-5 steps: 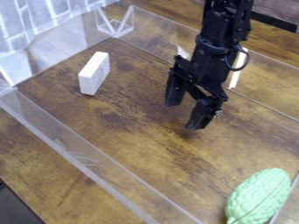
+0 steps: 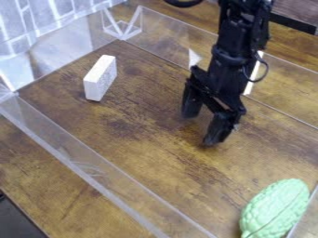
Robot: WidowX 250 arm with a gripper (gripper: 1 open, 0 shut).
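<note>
My black gripper hangs down from the top of the view over the middle of the wooden board, its two fingers spread open with nothing visible between them. Its tips are low, close to the wood. A white block lies to its left, apart from it. Behind the gripper on the right, another white piece is partly hidden by the arm. A pale green, textured oval object lies at the lower right.
Clear plastic walls edge the wooden board. A grey and white brick-patterned surface fills the upper left. The middle and lower left of the board are bare.
The gripper has shifted slightly right and a little down over the board. The blocks and the green object have not moved.
</note>
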